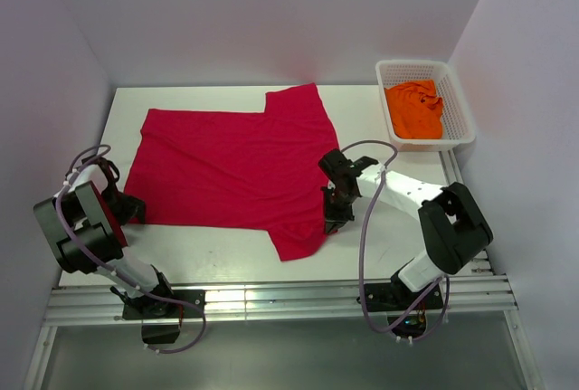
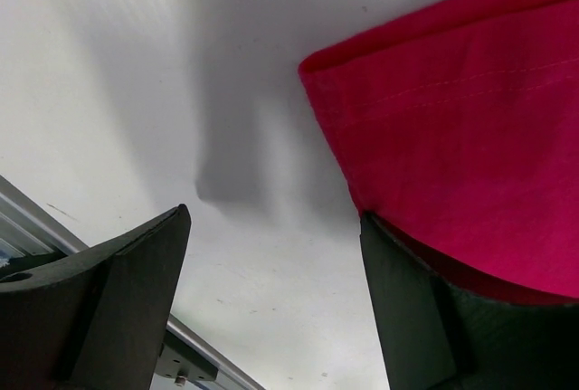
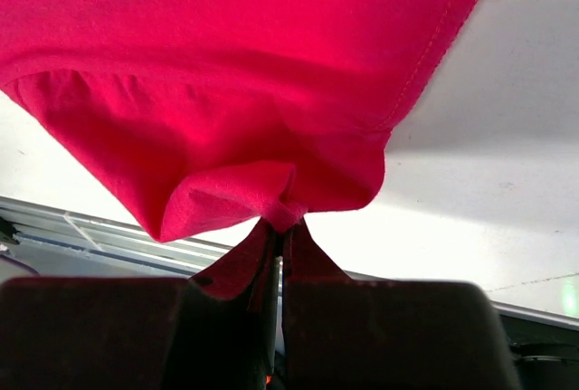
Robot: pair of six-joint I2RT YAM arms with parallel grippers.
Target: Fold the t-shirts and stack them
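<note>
A red t-shirt (image 1: 226, 164) lies spread on the white table, one sleeve at top right, the other at bottom. At its lower left corner my left gripper (image 1: 131, 209) stands part open; in the left wrist view the shirt's hem corner (image 2: 452, 137) lies by the right finger, bare table between the fingertips. My right gripper is shut on a pinched, gathered bit of the lower sleeve's edge (image 3: 226, 191), on the shirt's right side.
A white basket (image 1: 457, 109) holding orange fabric (image 1: 414, 109) stands at the back right. Bare table (image 1: 217, 259) shows along the front and to the right of the shirt.
</note>
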